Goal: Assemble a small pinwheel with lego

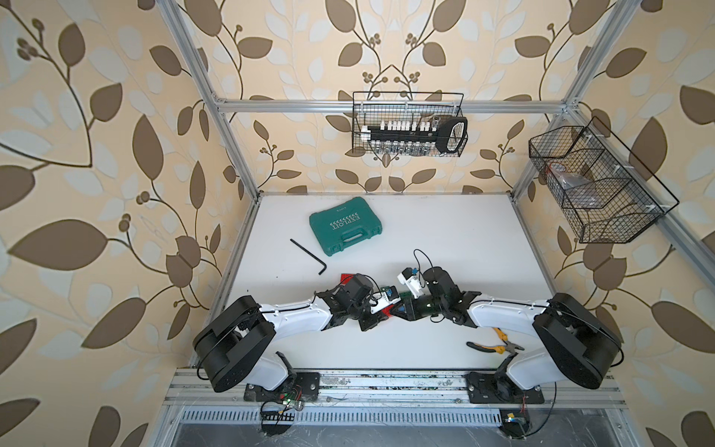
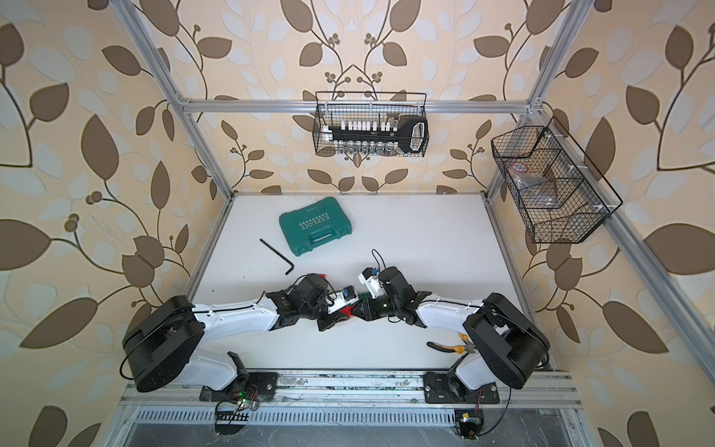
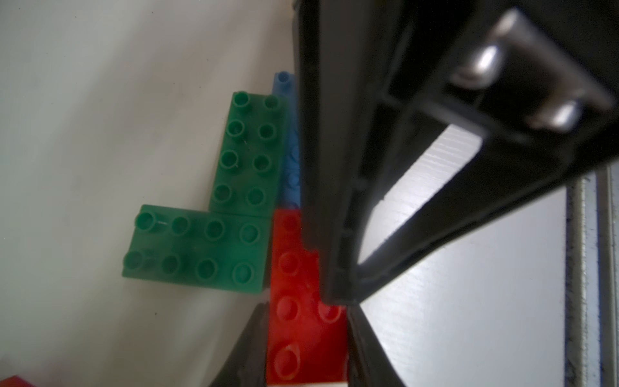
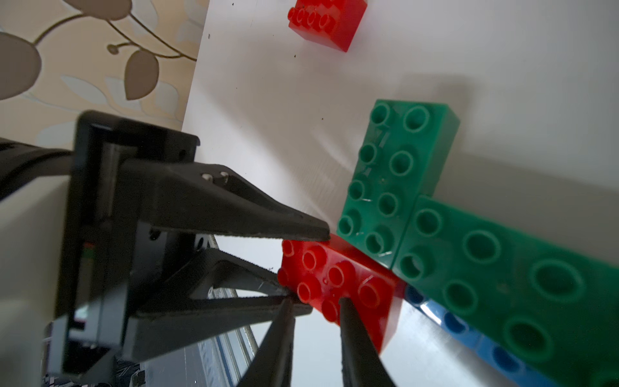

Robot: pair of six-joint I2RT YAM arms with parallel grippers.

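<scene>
In the left wrist view my left gripper is shut on a red brick (image 3: 303, 348). Two green bricks (image 3: 248, 148) lie at right angles to each other, alongside a blue brick (image 3: 289, 174), with the red brick in line with the blue. The black fingers of the other gripper hang over the red brick there. In the right wrist view the left gripper's fingers reach over the red brick from the left, and my right gripper is at the bottom beside it, its fingers apart. The bricks partly hide each other.
A loose red brick (image 4: 325, 22) lies apart. On the table (image 1: 461, 231) are a green case (image 1: 345, 223), a hex key (image 1: 309, 253) and pliers (image 1: 491, 346). The back right of the table is clear.
</scene>
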